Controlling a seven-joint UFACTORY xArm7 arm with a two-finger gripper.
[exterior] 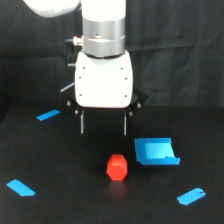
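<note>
A small red object [117,167] rests on the dark table, near the middle of the camera view. To its right lies a shallow, bright blue tray [150,160], which looks empty. My gripper [104,132] hangs above and behind the red object, its two thin fingers wide apart with nothing between them. Both fingertips appear clear of the red object and the tray; their exact height over the table is hard to judge.
Flat blue pieces lie at the left back [48,115], the front left [20,188] and the front right [191,196]. Dark curtain-like material closes off the back. Bare table surrounds the red object on the left and front.
</note>
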